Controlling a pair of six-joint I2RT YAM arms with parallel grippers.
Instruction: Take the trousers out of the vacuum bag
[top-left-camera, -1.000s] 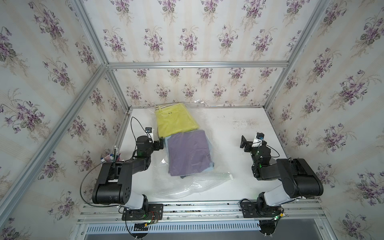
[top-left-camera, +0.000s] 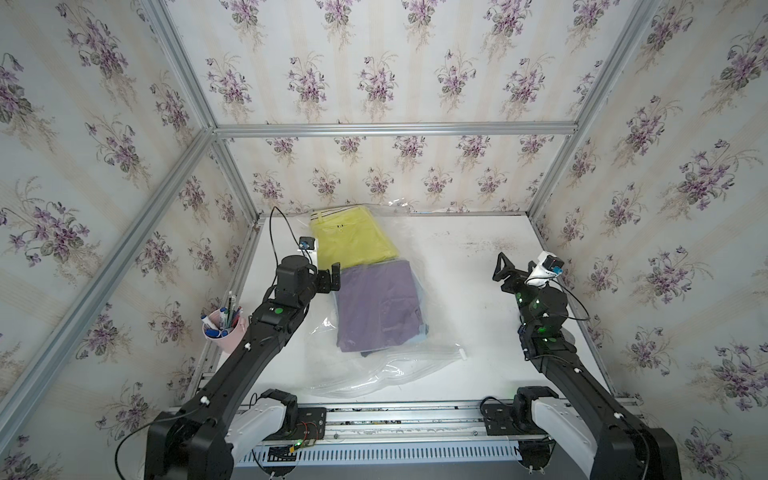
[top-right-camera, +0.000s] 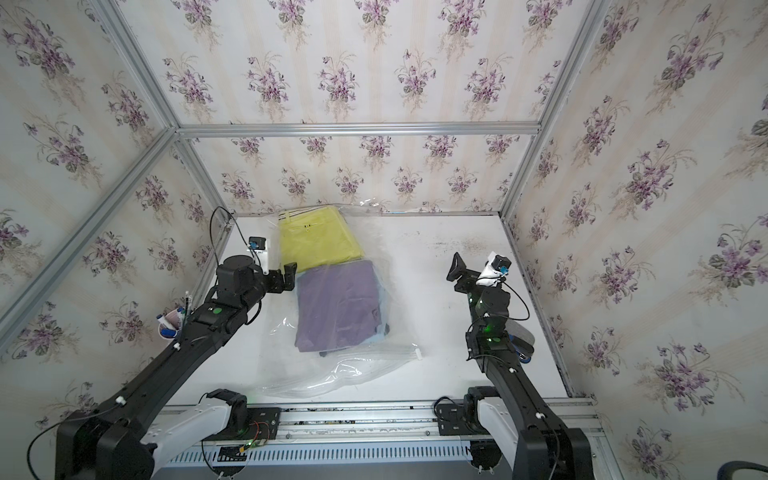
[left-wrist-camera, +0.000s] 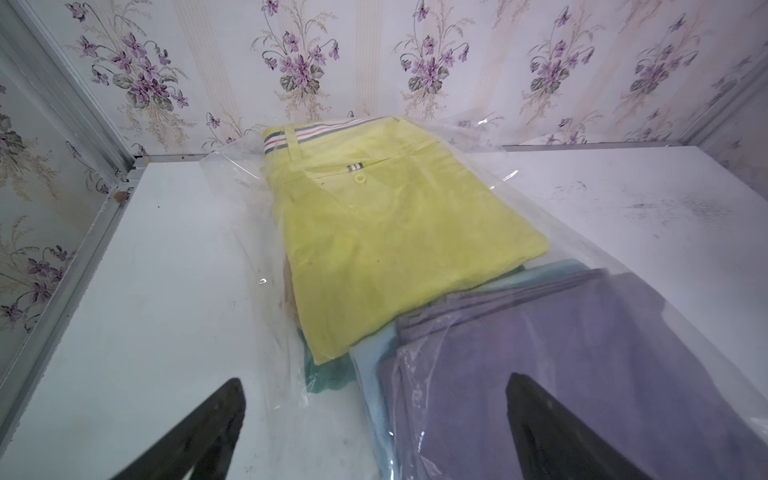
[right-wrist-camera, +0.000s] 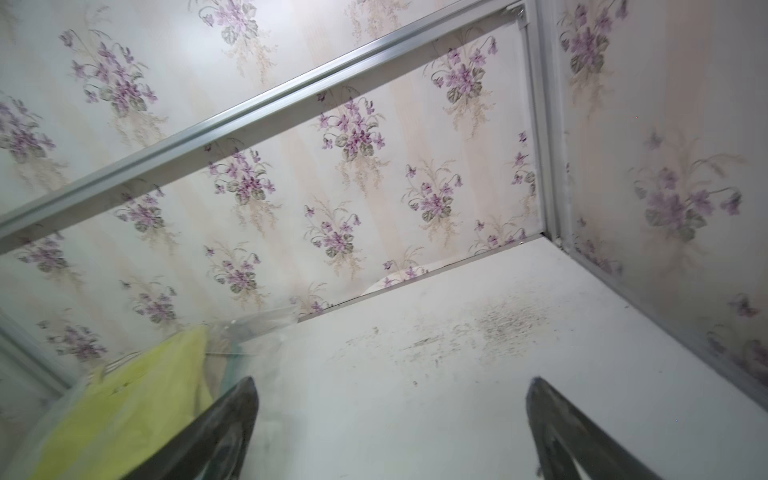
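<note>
A clear vacuum bag (top-left-camera: 392, 369) lies flat on the left half of the table, its sealing strip end toward the front. Inside it are folded clothes: a yellow pair of trousers (left-wrist-camera: 384, 216) with a buttoned waist at the back, and a purple folded garment (top-left-camera: 378, 306) nearer the front. Light blue and teal cloth edges peep out beneath them. My left gripper is open above the bag's left side, nothing between its fingers. On the right, my right gripper hangs open over bare table, well apart from the bag.
A pink cup (top-left-camera: 228, 332) with pens stands at the table's left edge. A dark object (top-right-camera: 520, 342) sits behind the right arm. The white table (top-left-camera: 480, 320) is clear from the bag's right side across to that arm. Papered walls close the back and sides.
Both arms have stretched out from a folded pose, their elbows swinging toward the front. The left gripper has shifted slightly right, the right one slightly right and back. Bag and clothes lie unmoved.
</note>
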